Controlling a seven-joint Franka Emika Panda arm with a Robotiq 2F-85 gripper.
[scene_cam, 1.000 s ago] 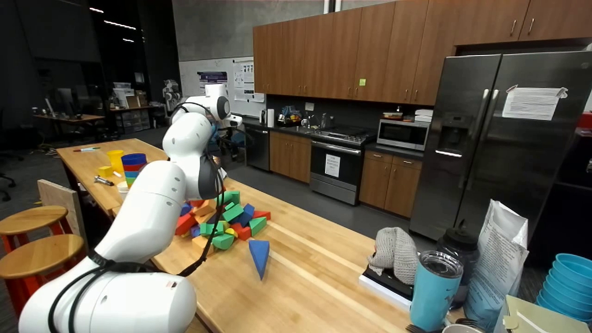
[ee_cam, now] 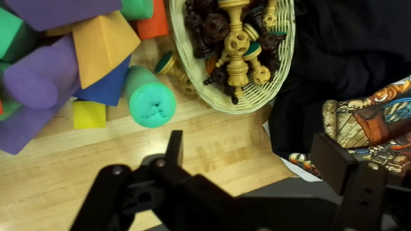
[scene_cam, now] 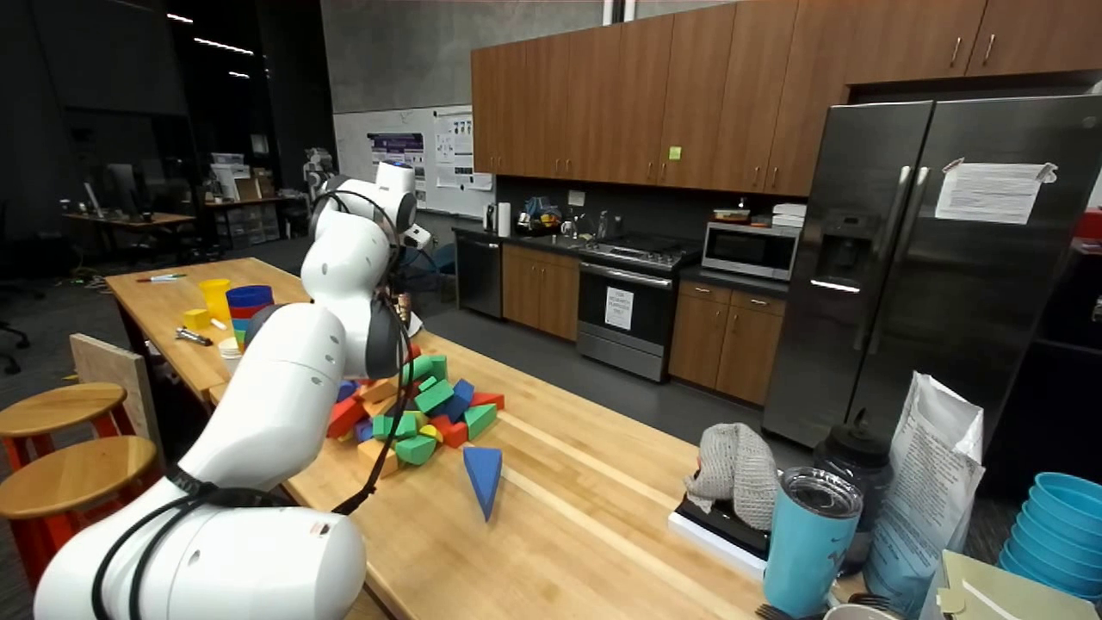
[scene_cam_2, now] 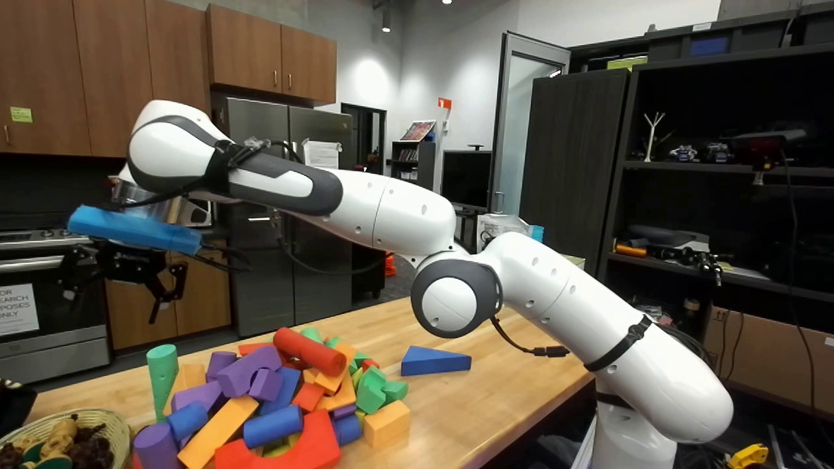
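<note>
My gripper is open, its two dark fingers wide apart with nothing between them. In exterior view 2 the gripper hangs in the air at the left, above the far end of the table. A heap of coloured blocks lies below and beside it, among them a green cylinder standing upright at the heap's edge. The wrist view shows the end of that green cylinder near the left finger, apart from it. A wicker basket of chess pieces sits beside the blocks. Exterior view 1 hides the gripper behind the arm.
A blue triangular block lies alone on the table, with clear wood around it. Black cloth lies beside the basket. A teal tumbler and a grey knitted item stand near the table's far right edge.
The arm's wrist has turned and shifted slightly left in exterior view 1, and the gripper that showed there is now hidden. The blocks have not moved.
</note>
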